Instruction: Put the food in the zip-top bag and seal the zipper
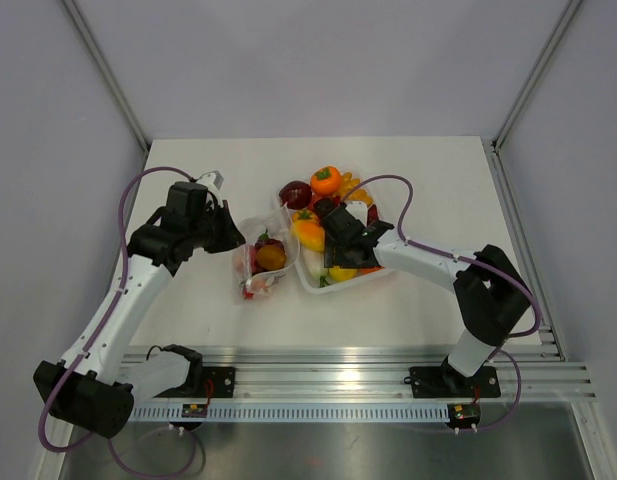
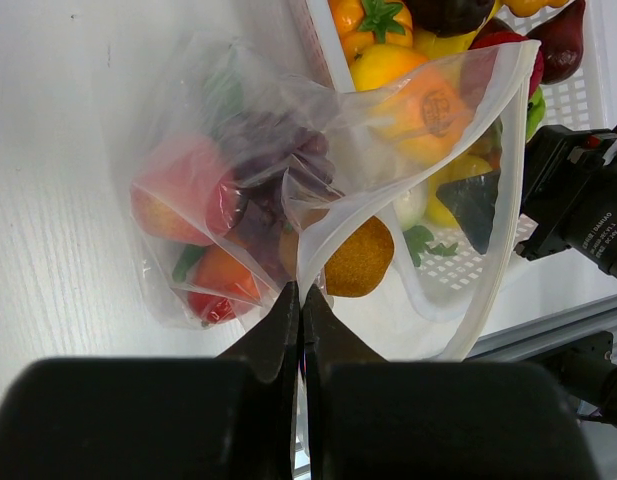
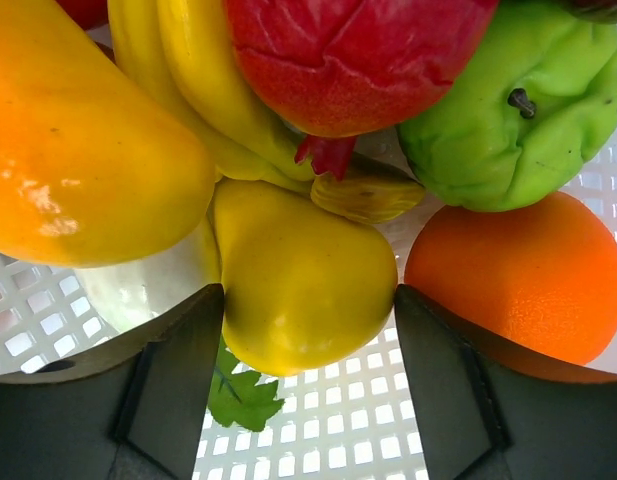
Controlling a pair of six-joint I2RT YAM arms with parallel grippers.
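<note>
The clear zip top bag (image 1: 260,262) (image 2: 188,200) lies left of the food tray, holding red, purple and brown produce. My left gripper (image 1: 231,240) is shut at the bag's rim, pinching the thin plastic. My right gripper (image 1: 343,255) is down in the tray, part open, its fingertips either side of a yellow pear.
The white tray (image 1: 323,287) holds a mango (image 3: 78,170), bananas (image 3: 188,70), a pomegranate (image 3: 353,55), a green apple (image 3: 513,100), an orange (image 3: 513,280) and more. The table is clear behind and to the right.
</note>
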